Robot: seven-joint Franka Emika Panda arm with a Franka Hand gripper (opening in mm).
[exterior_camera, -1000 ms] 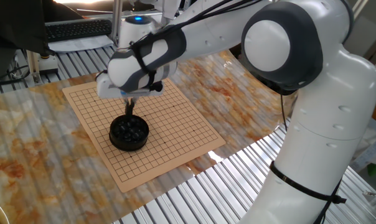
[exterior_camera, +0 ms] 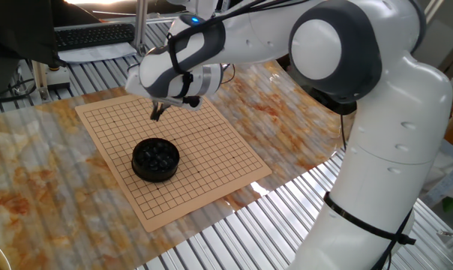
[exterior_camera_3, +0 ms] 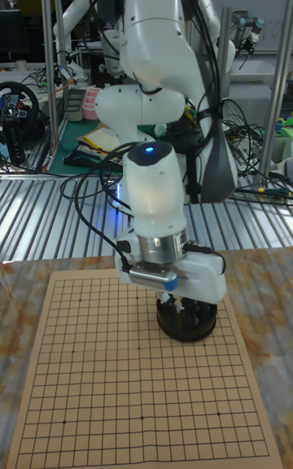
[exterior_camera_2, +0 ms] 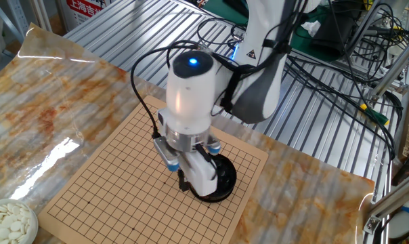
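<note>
A round black bowl (exterior_camera: 155, 160) stands on the tan grid board (exterior_camera: 211, 165), with several dark, shiny pieces inside. Over the board, just beyond the bowl in exterior view 1, hangs my gripper (exterior_camera: 156, 115), its dark fingers pointing down and clear of the bowl. The fingertips look close together, but whether there is a gap or a small dark piece between them is too small to make out. In exterior view 2 the white hand covers part of the bowl (exterior_camera_2: 225, 186). The hand also overlaps the bowl (exterior_camera_3: 186, 323) in exterior view 3.
A dish of white pieces (exterior_camera_2: 10, 222) sits left of the board in exterior view 2. The board's grid is bare apart from the bowl. Marbled sheeting (exterior_camera: 31, 172) surrounds it, with a keyboard (exterior_camera: 95, 35) at the back.
My gripper has risen from close above the bowl's far edge and moved a little away from it, the hand tilting as it went. Bowl and board have stayed put.
</note>
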